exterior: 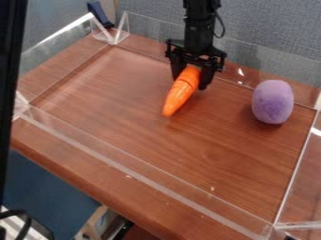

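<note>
An orange carrot [182, 92] lies at the back middle of the wooden board, pointing toward the front left. My black gripper [194, 64] is at its upper end, by the back clear wall, with the carrot's top between its fingers; whether they are closed on it is hard to tell. A purple eggplant-like oval [272, 101] rests to the right.
Clear low walls edge the wooden board [126, 141]. The front and left of the board are bare. A grey partition stands behind.
</note>
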